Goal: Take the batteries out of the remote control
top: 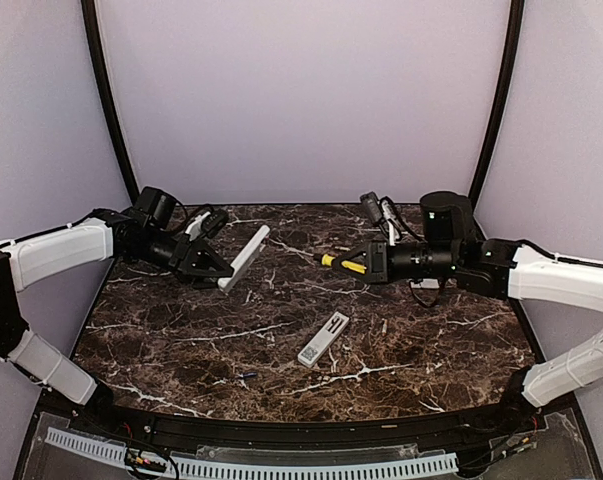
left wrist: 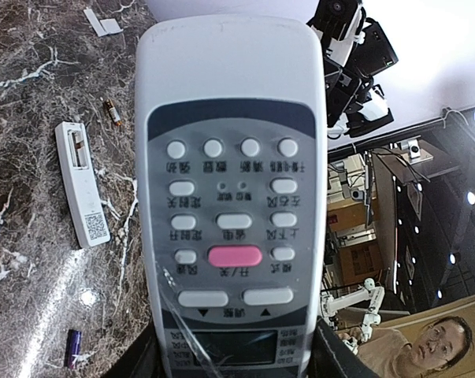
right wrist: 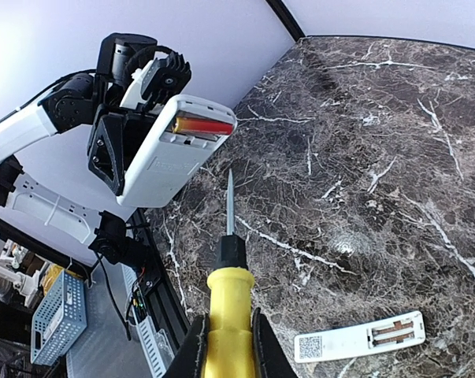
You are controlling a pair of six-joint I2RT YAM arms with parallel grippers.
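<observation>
A white remote control (left wrist: 235, 71) with a pink button is held up off the table, my left gripper (top: 221, 277) shut on its lower end. Its back (right wrist: 168, 167) faces the right wrist camera; the battery compartment is uncovered, with a red and gold battery (right wrist: 204, 126) lying in it. Whether a second battery sits there is hard to tell. My right gripper is shut on the yellow handle of a screwdriver (right wrist: 231, 295), whose thin metal tip points away from the fingers towards the remote's side, clear of it.
A slim white remote (top: 323, 339) lies face down at the table's middle front, its compartment uncovered. A dark battery (top: 248, 376) lies left of it and a small orange one (top: 384, 326) to its right. Flat white pieces (left wrist: 102, 22) lie farther right. The left table is clear.
</observation>
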